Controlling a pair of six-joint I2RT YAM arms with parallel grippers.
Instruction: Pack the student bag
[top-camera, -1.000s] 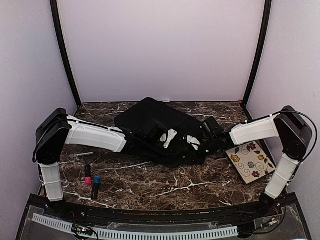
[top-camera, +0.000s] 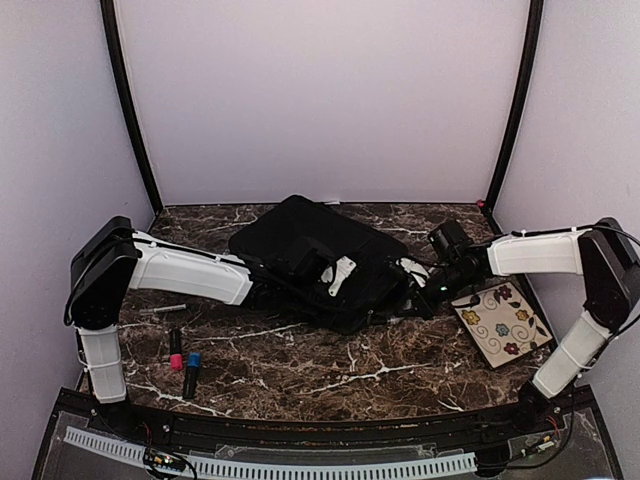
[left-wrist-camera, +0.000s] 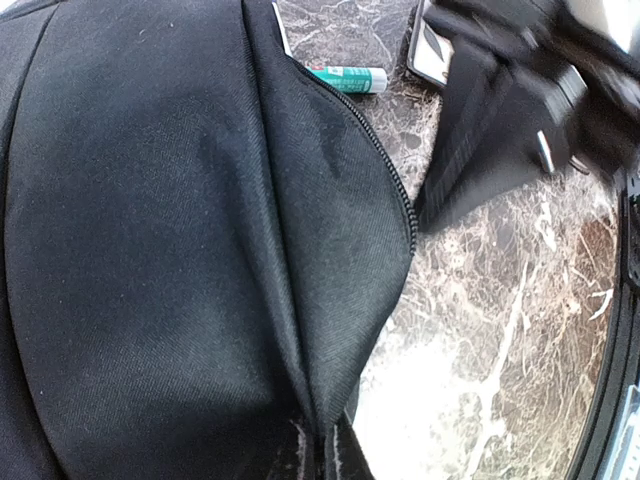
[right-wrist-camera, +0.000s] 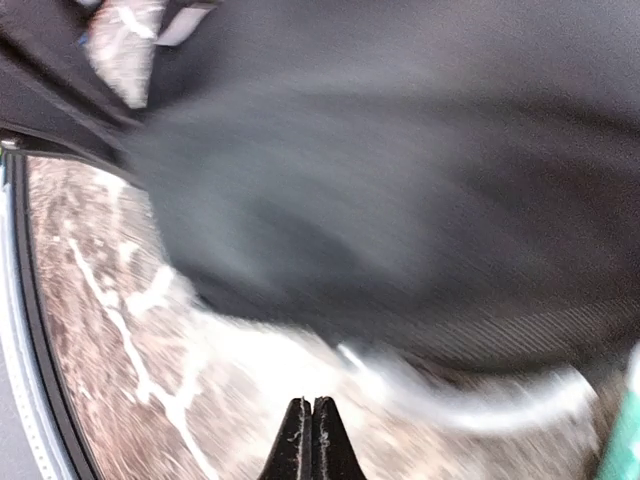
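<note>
The black bag (top-camera: 290, 230) lies at the back middle of the table. In the left wrist view its fabric (left-wrist-camera: 150, 220) fills the left side, with a dark zipper (left-wrist-camera: 385, 155) curving along the right edge. My left gripper is shut on a pinched fold of the bag near its front corner. To the right of the bag, my right gripper is shut with nothing between its fingertips, over bare marble. The bag's blurred side lies above those tips in the right wrist view, apart from them. No zipper pull can be made out.
A floral-patterned board (top-camera: 503, 322) rests at the right. A green-white tube (left-wrist-camera: 350, 79) lies beside the bag. Pink-ended (top-camera: 176, 348) and blue-ended markers (top-camera: 191, 374) sit at front left, with a pale stick (top-camera: 163, 309) behind. Front-middle marble is clear.
My right gripper has moved right, away from the bag's corner. The left arm has stayed put, its hold on the fabric unchanged.
</note>
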